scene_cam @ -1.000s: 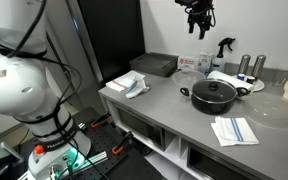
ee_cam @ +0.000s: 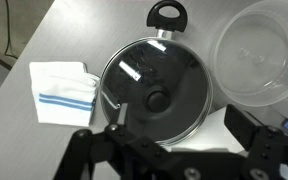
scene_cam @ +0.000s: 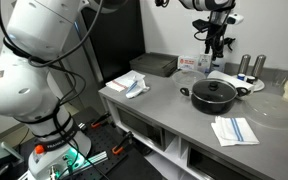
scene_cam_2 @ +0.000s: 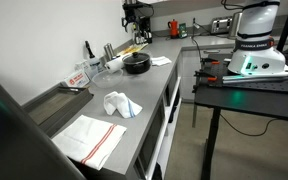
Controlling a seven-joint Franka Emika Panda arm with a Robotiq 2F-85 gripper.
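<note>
A dark pot [scene_cam: 214, 96] with a glass lid [ee_cam: 154, 75] stands on the grey counter. In the wrist view the lid's round black knob [ee_cam: 158, 101] shows near the middle, and a black side handle [ee_cam: 167, 15] juts out at the top. High above the pot hangs my gripper [scene_cam: 217, 52], pointing down and touching nothing. Its fingers [ee_cam: 234, 119] are spread wide in the wrist view, and the fingers are open and empty.
A white cloth with blue stripes [scene_cam: 234, 130] lies beside the pot. Clear plastic bowls [scene_cam: 272, 109] are close by, with bottles and canisters [scene_cam: 257, 68] behind. More cloths [scene_cam: 132, 84] and a grey tray [scene_cam: 154, 64] occupy the far left; the counter's middle is clear.
In exterior view 1 my gripper has come down and moved right over the last second, nearer to the pot. The pot, cloths and bowls have stayed where they were.
</note>
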